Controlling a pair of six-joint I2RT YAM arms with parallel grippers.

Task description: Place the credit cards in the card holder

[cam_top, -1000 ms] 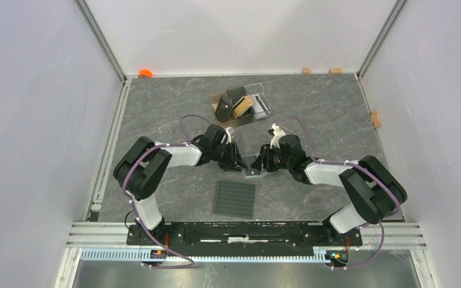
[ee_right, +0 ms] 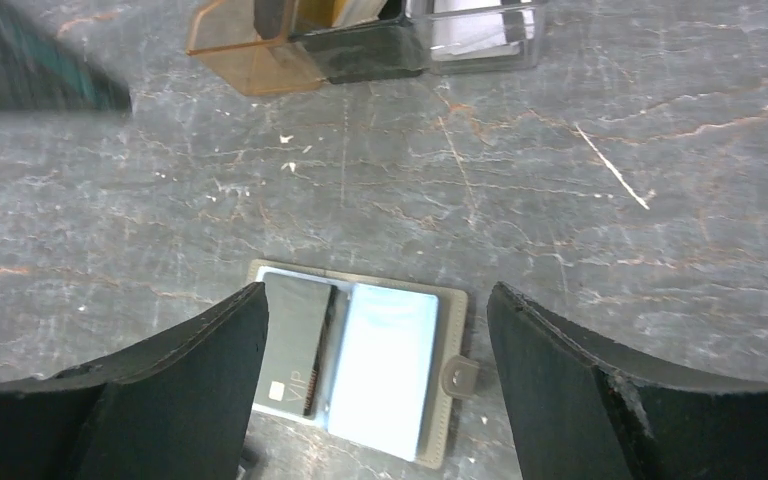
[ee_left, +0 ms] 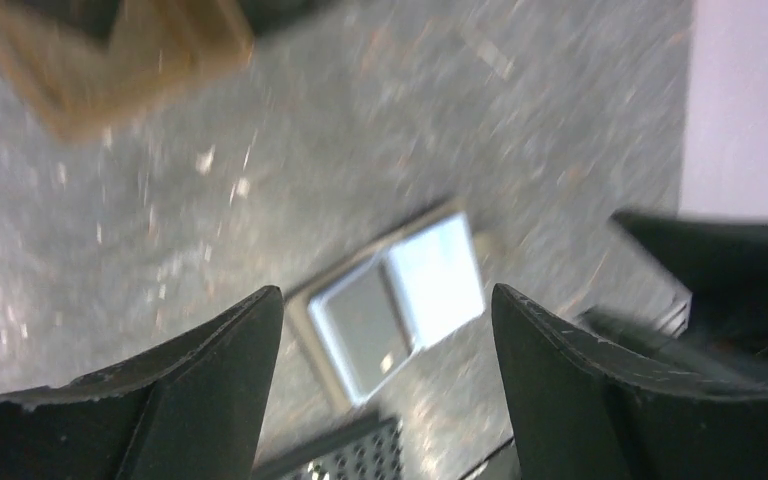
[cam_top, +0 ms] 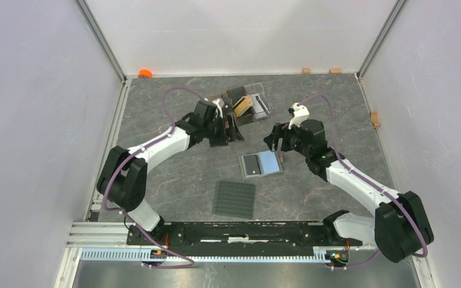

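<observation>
The card holder lies unfolded on the table between my two arms. Its left half carries a dark grey card marked VIP; its right half shows a plain pale blue face, and I cannot tell whether that is a card or lining. My left gripper is above and behind the holder's left side, by the bins, its fingers spread with nothing between them. Off the holder's back right corner, my right gripper is open and empty, its fingers wide apart.
Clear bins with several cards or wallets stand at the back; my left gripper covers part of them. A dark ridged pad lies in front of the holder. Table surface on both outer sides is free.
Both grippers have drawn away from the holder: the left one back toward the bins, the right one back and to the right. The holder's two halves are uncovered now.
</observation>
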